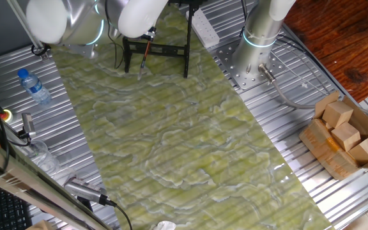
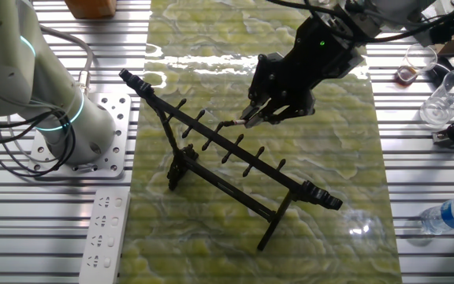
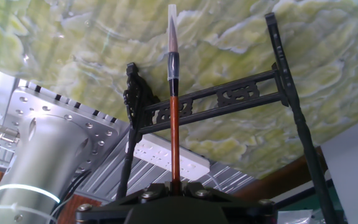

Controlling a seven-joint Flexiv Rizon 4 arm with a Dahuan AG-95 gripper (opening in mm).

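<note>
A brush (image 3: 174, 130) with a reddish-brown handle and pale pointed tip extends away from my gripper (image 2: 252, 120), which is shut on its handle end. In exterior view 1 the brush (image 1: 145, 55) hangs tip down near the rack's lower bar. The black rack (image 2: 235, 147) stands upright on the mat, with short pegs along its top bar. A small dark loop (image 2: 224, 125) at the brush's end lies close to that bar, beside the pegs; whether it is over one I cannot tell. In exterior view 1 the fingers are hidden behind the arm.
The green marbled mat (image 1: 177, 147) is mostly bare. Beside the rack lie a white power strip (image 2: 105, 237) and my own arm's column base (image 1: 251, 64). A water bottle (image 1: 34, 87) stands left; a cardboard box (image 1: 328, 153) of wooden blocks sits right.
</note>
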